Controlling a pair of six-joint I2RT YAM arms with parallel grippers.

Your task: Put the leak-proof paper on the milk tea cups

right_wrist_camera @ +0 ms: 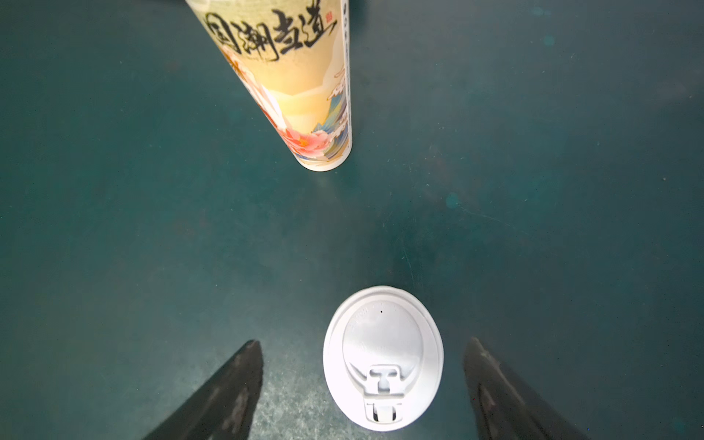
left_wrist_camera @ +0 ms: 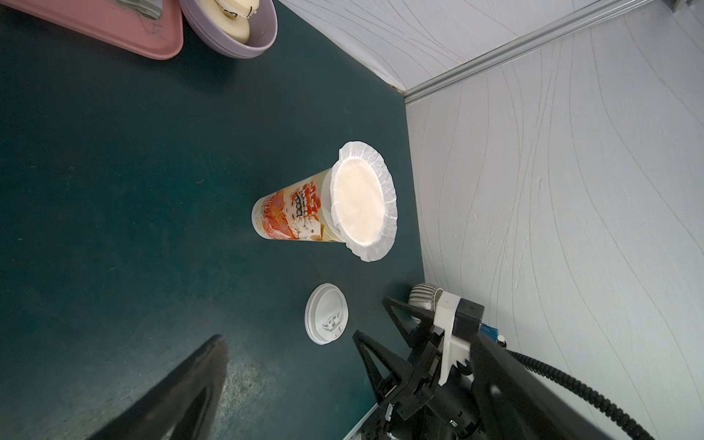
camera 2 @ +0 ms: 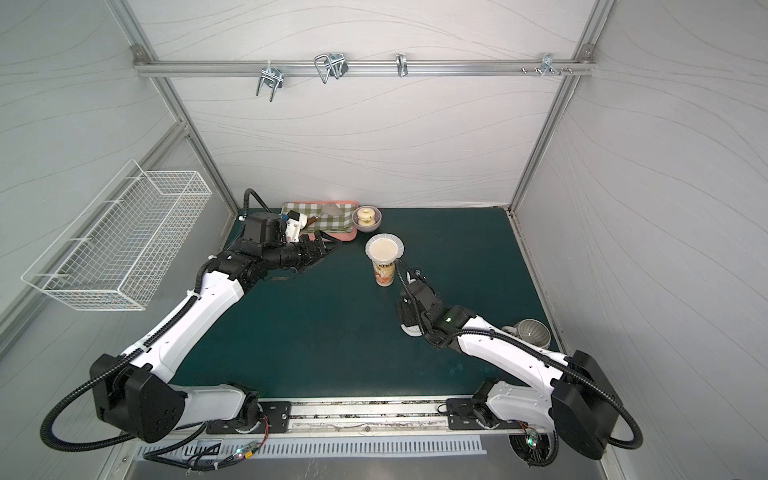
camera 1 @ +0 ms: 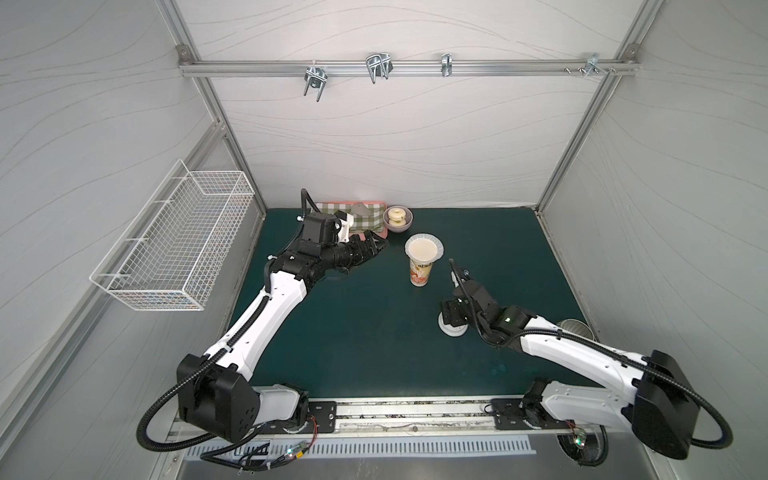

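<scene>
A tall printed milk tea cup [camera 1: 419,272] stands mid-table; a crimped white paper ring [left_wrist_camera: 386,198] lies on its top around a cream-coloured centre. A white lid [right_wrist_camera: 382,337] lies flat in front of the cup, below my right gripper, whose fingers are apart, one either side of the lid in the wrist view, with nothing between them. My left gripper is open and empty, raised to the left of the cup.
A pink tray [left_wrist_camera: 117,33] with a checked cloth and a bowl [left_wrist_camera: 242,47] of pale rolls are at the back. A striped metal vessel [camera 2: 534,332] sits at the right edge. A wire basket [camera 1: 172,240] hangs on the left wall. Middle-left table is clear.
</scene>
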